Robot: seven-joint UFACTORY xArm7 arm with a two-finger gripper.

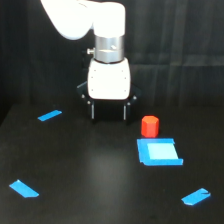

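Observation:
My gripper (109, 110) hangs over the dark table at the upper middle of the camera view, its two fingers pointing down and spread apart. It is open, and nothing shows between the fingers. Off to its right, and a little lower in the picture, stands a small red block (150, 127), apart from the gripper. Just below the block in the view lies a white square bordered with blue tape (175, 161); the block is at its upper edge, not on the white part.
Strips of blue tape lie on the table: one at the far left (49, 115), one at the near left (24, 188) and one at the near right (196, 197). A dark curtain (180, 60) hangs behind. The middle and front of the table are clear.

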